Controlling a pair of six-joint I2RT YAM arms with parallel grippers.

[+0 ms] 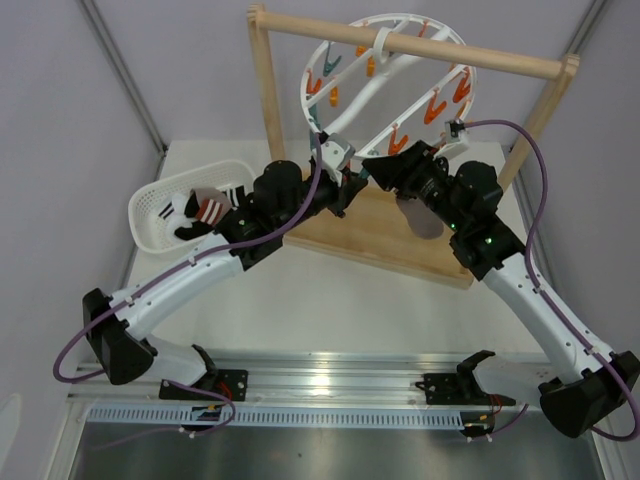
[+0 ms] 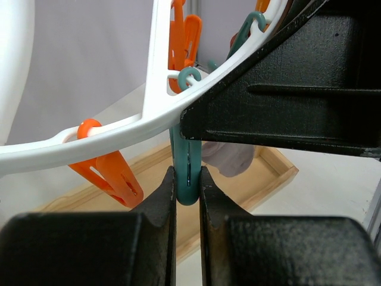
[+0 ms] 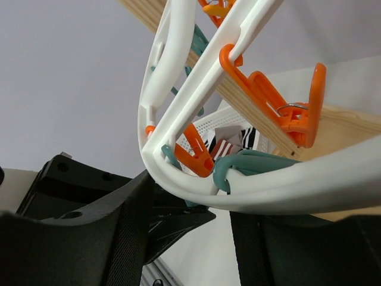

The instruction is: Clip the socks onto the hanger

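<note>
The white round hanger (image 1: 390,70) with orange and teal clips hangs from a wooden frame. My left gripper is shut on a teal clip (image 2: 187,161) at the rim. My right gripper is just under the rim beside it, its fingers apart below a teal clip (image 3: 256,164); whether anything is between them is hidden by the rim. A grey sock (image 2: 229,155) is visible beyond the clip in the left wrist view. More socks lie in the white basket (image 1: 150,220) at the left.
The wooden frame's top bar (image 1: 480,58) crosses above both arms. Its base board (image 1: 350,240) lies below the hanger. The white table front (image 1: 350,310) is clear.
</note>
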